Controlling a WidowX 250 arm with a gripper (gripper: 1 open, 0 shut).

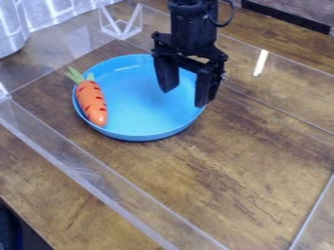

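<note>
A round blue tray (137, 117) lies on the wooden table, with an orange toy carrot (93, 101) with green leaves at its left side. My black gripper (186, 83) is over the tray's right part, its two fingers apart with blue tray showing between them and nothing held.
The wooden table (235, 195) is clear to the right and in front. Clear strips or plastic edges run along the left and right sides, and a white sheet is at the upper left.
</note>
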